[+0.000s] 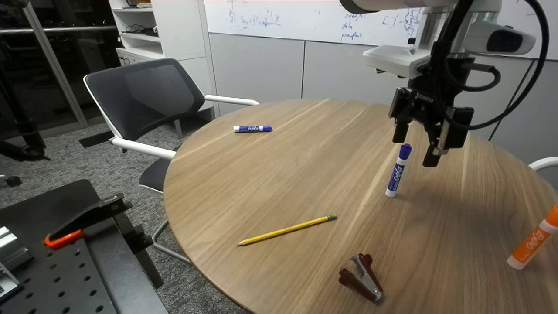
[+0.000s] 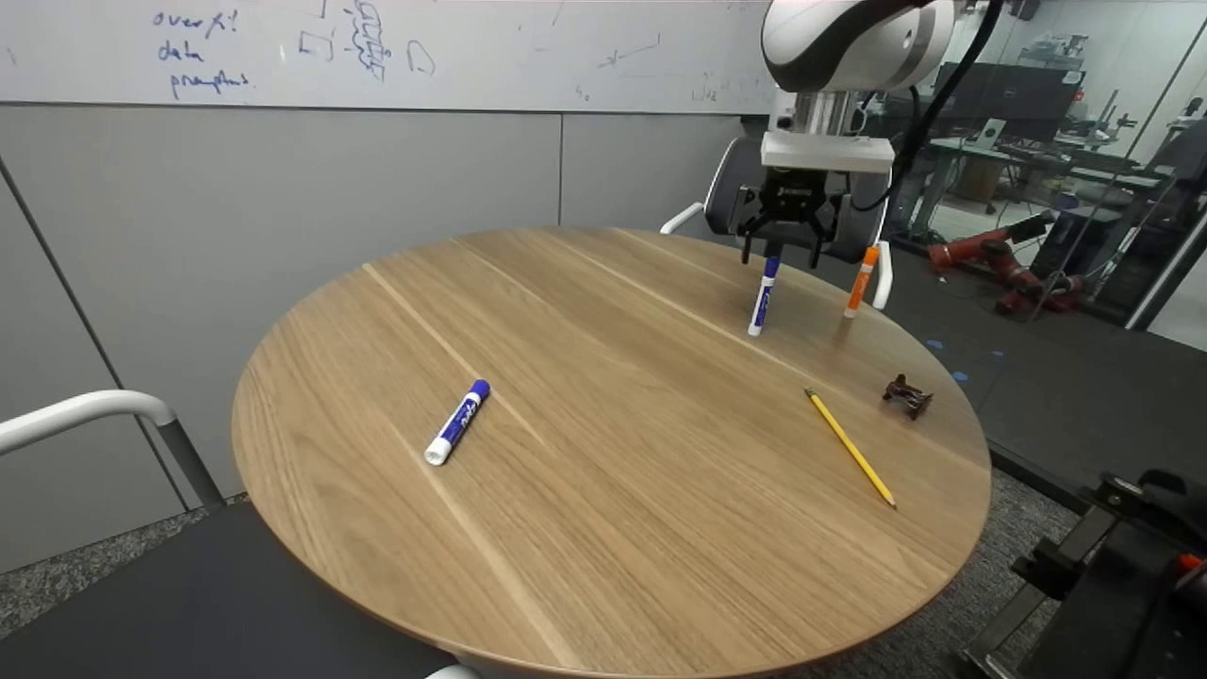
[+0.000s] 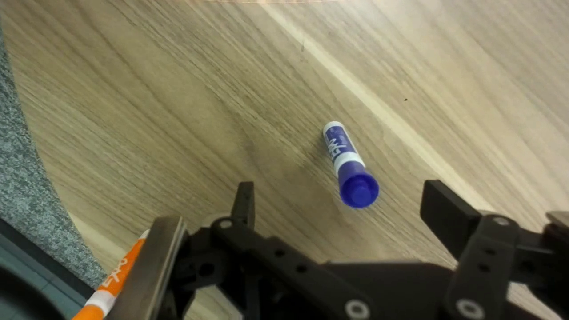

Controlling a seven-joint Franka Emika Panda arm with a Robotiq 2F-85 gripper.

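On the round table a blue marker stands upright, cap on top. My gripper hangs above the table close to it, pointing down and open, with nothing between its fingers. In the wrist view the standing marker's blue cap shows beyond the fingertips, between the two fingers' sides and a little right of their middle. From the second exterior view, the gripper is just over the upright blue marker.
An orange marker stands upright near the table edge. Another blue marker lies flat across the table. A yellow pencil and a brown staple remover lie toward the front. Much of the table's middle is clear.
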